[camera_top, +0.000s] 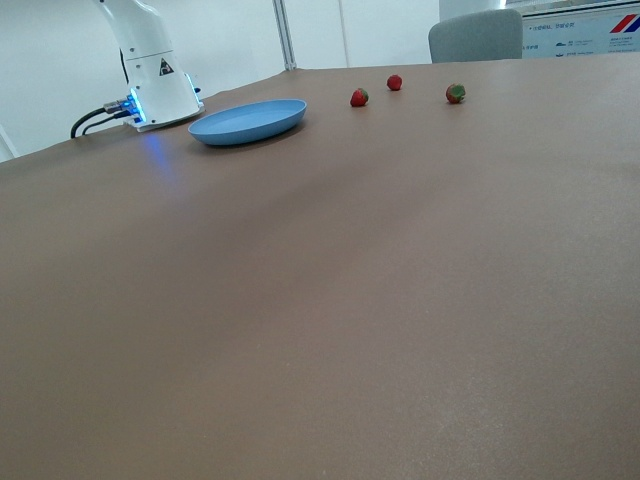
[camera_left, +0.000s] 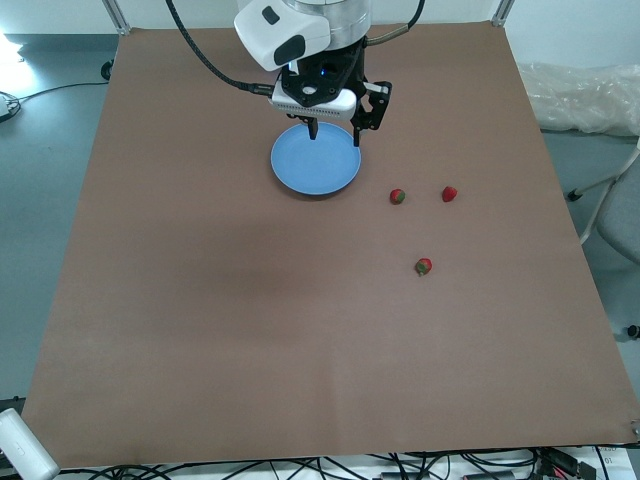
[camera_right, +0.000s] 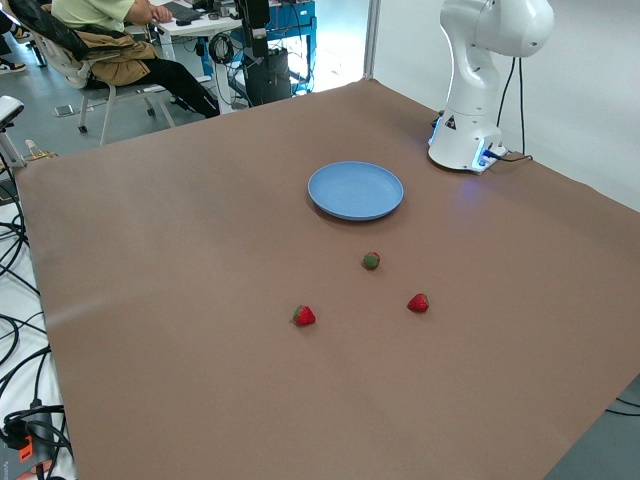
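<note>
My gripper (camera_left: 335, 128) hangs at the back of the table in the left view, above the far part of a blue plate (camera_left: 315, 170); whether its fingers are apart on something is hard to make out. The plate (camera_top: 247, 122) (camera_right: 355, 190) is empty. Three strawberries lie apart on the brown table: one (camera_left: 397, 196) beside the plate, another (camera_left: 449, 193) farther right, a third (camera_left: 423, 266) toward the front. The right and top views show the arm's white base, but not the gripper.
The brown tabletop (camera_left: 300, 340) is broad and clear in front of the plate and strawberries. Cables and a white cylinder (camera_left: 25, 445) lie along the front edge. A chair (camera_top: 475, 38) stands beyond the table, and a seated person (camera_right: 125, 45) is in the background.
</note>
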